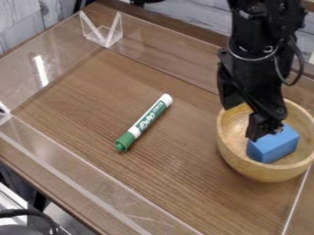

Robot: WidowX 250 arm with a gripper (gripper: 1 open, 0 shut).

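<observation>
My gripper (247, 112) hangs from the top right over a round tan bowl (249, 168), its dark fingers open and reaching down at the bowl's left and middle. A blue block (277, 145) lies in the right part of the bowl, partly behind one finger. A white and green marker (143, 123) lies on the wooden table to the left of the bowl.
A small clear holder (102, 27) stands at the back left. The wooden table (110, 184) is bare around the marker and toward the front.
</observation>
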